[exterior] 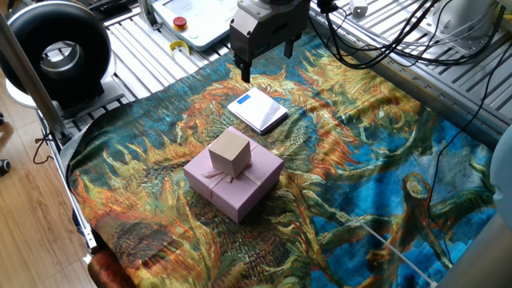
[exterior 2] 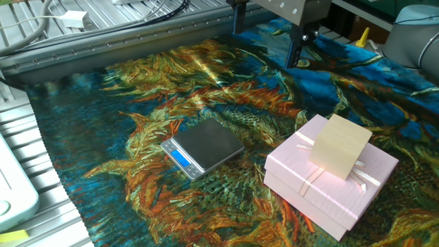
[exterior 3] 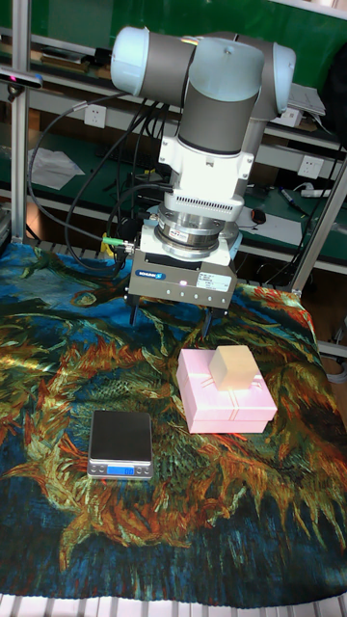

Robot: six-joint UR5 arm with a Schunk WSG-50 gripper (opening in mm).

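A plain tan cube (exterior: 230, 153) rests on the lid of a pink gift box (exterior: 240, 190) tied with a pale ribbon. Beside the box, with a gap between them, lies a small digital scale (exterior 2: 204, 148). Its dark plate is bare and its display (exterior 2: 181, 158) glows blue. My gripper (exterior 3: 169, 317) hangs above the cloth, behind the scale and box as seen in the third exterior view. Its two fingers (exterior 2: 295, 55) are spread wide, nothing between them, so it is open. It touches neither the cube, the box nor the scale.
A patterned cloth (exterior: 336, 232) with some wrinkles covers the table. Behind the arm in the first exterior view run black cables (exterior: 384, 60) and a metal rail. A panel with a red button (exterior: 180, 23) lies off the cloth. Much of the cloth around the box is clear.
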